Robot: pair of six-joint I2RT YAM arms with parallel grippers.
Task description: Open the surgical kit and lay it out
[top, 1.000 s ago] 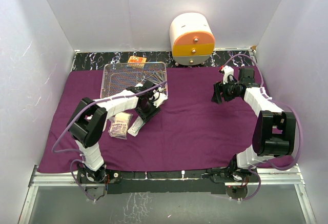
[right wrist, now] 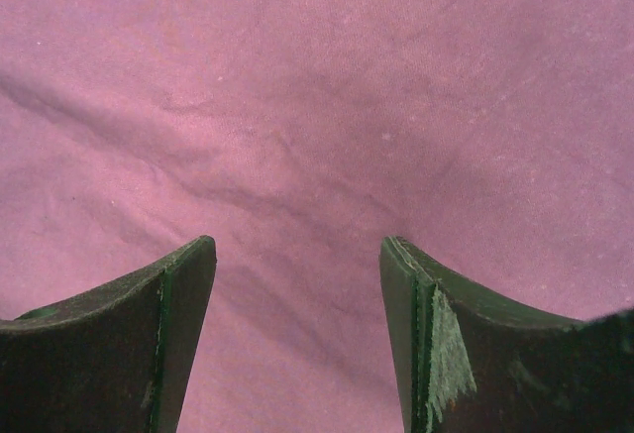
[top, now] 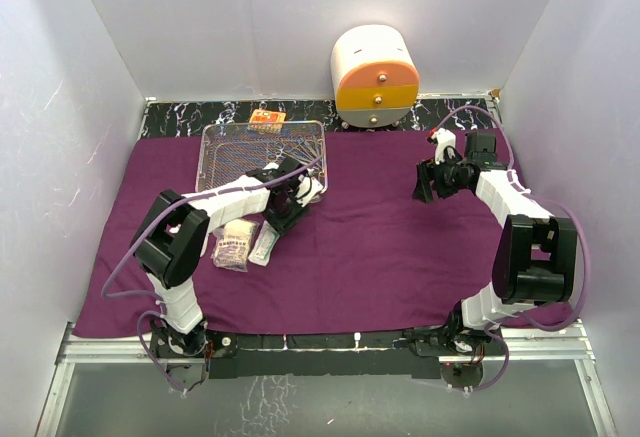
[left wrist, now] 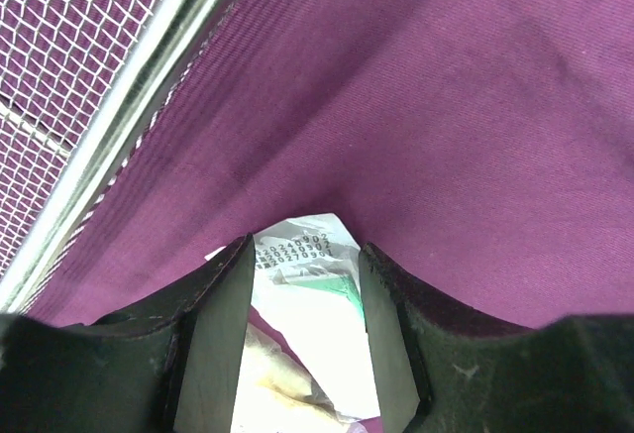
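Observation:
A wire-mesh tray (top: 236, 142) with metal instruments sits at the back left of the purple cloth. In front of it lie a bulky packet (top: 233, 245) and a slim white packet (top: 264, 246). My left gripper (top: 288, 215) is low over the slim packet's far end; in the left wrist view its fingers stand part open above that white packet (left wrist: 312, 334), whether touching cannot be told. My right gripper (top: 427, 182) stands open over bare cloth at the right, nothing between its fingers.
An orange packet (top: 267, 117) lies behind the tray. A white cabinet with coloured drawers (top: 376, 77) stands at the back. The middle and front right of the purple cloth (top: 360, 257) are clear.
My left gripper has shifted very slightly by the slim packet. The right arm shows no visible change.

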